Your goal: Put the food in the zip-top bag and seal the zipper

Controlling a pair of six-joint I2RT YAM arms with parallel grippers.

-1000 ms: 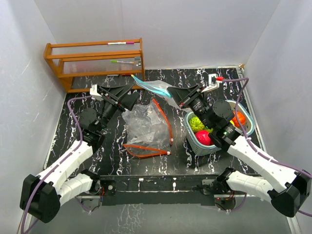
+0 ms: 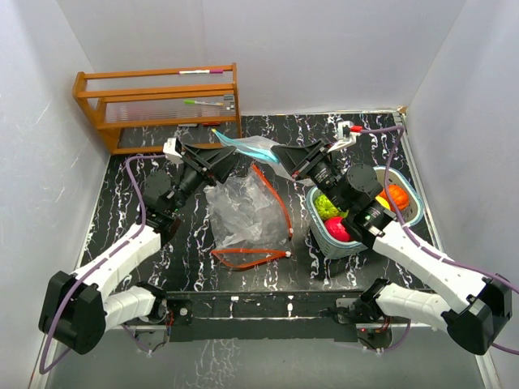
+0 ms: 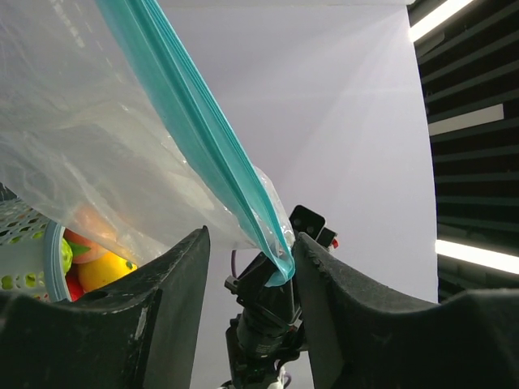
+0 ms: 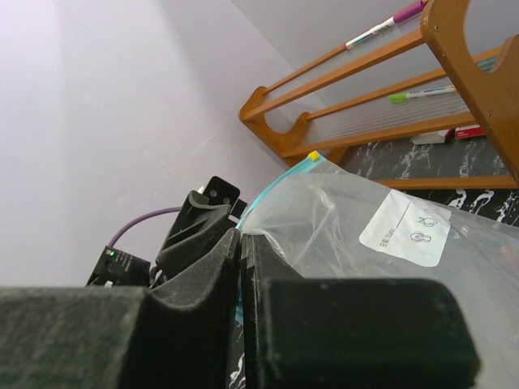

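Observation:
A clear zip bag with a blue zipper (image 2: 258,150) is held aloft by my right gripper (image 2: 292,164), shut on it; in the right wrist view its label (image 4: 404,227) and yellow slider (image 4: 315,156) show. My left gripper (image 2: 216,161) stands part open beside the zipper's end, which in the left wrist view (image 3: 276,267) lies between or just beyond the fingertips. A second bag (image 2: 243,215) with orange zippers lies on the counter. Toy food, including red (image 2: 337,228) and green (image 2: 328,205) pieces, sits in a basket (image 2: 320,243) at the right.
A wooden rack (image 2: 158,89) with markers stands at the back left. Walls enclose the dark marble counter on both sides. Bare counter shows left of the lying bag.
My left gripper has moved right and toward the bag's zipper. My right gripper, with the bag, has shifted slightly left. The lying bag's orange edge has shifted slightly.

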